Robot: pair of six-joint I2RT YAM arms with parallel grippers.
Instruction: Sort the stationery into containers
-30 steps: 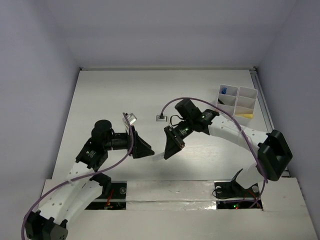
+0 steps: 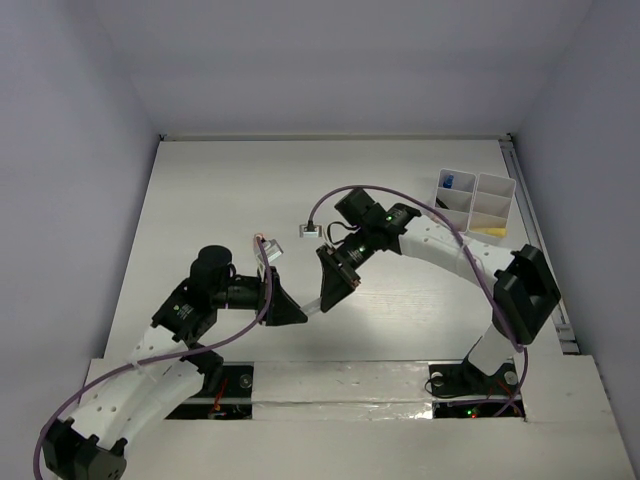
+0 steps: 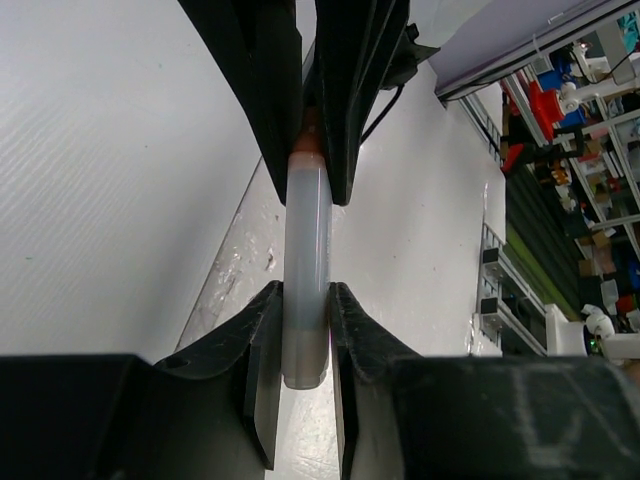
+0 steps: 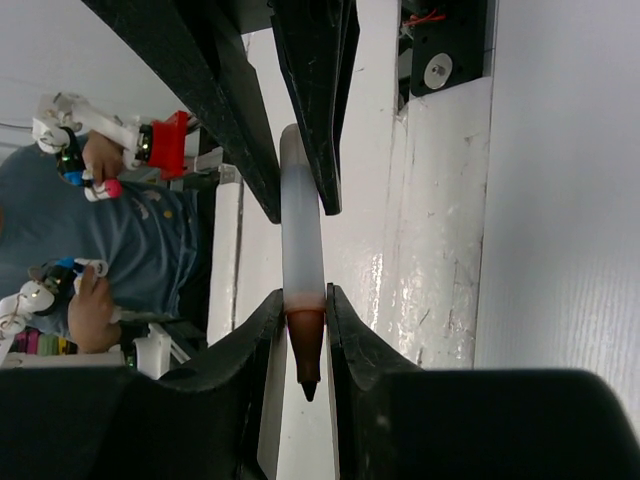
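A white translucent pen with an orange-brown tip section [image 3: 306, 260] spans both grippers above the front middle of the table. My left gripper [image 2: 302, 316] is shut on one end, seen low in the left wrist view. My right gripper [image 2: 326, 300] is shut on the other, its black fingers low in the right wrist view, where the dark point of the pen [image 4: 305, 340] shows. The two grippers face each other, almost meeting.
A white divided organizer [image 2: 475, 187] at the back right holds a blue item, a dark item and a yellow item. The back and left of the white table [image 2: 230, 180] are clear.
Over the last second the grippers came together: the right moved left and slightly up in the top view, the left moved toward the front and down onto the pen.
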